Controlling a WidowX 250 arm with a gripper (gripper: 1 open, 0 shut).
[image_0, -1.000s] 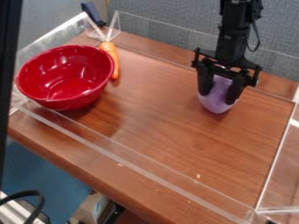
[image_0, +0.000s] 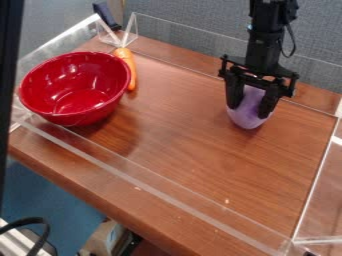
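My black gripper (image_0: 251, 92) is lowered at the back right of the wooden table, its fingers around a purple rounded object (image_0: 247, 115). The fingers cover the upper part of the object, so whether they are closed on it is hard to tell.
A red bowl (image_0: 74, 105) stands at the left, with an orange carrot-like item (image_0: 127, 70) just behind it. The middle and front of the table (image_0: 181, 185) are clear. Clear low walls edge the tabletop, and a grey padded wall is at the back.
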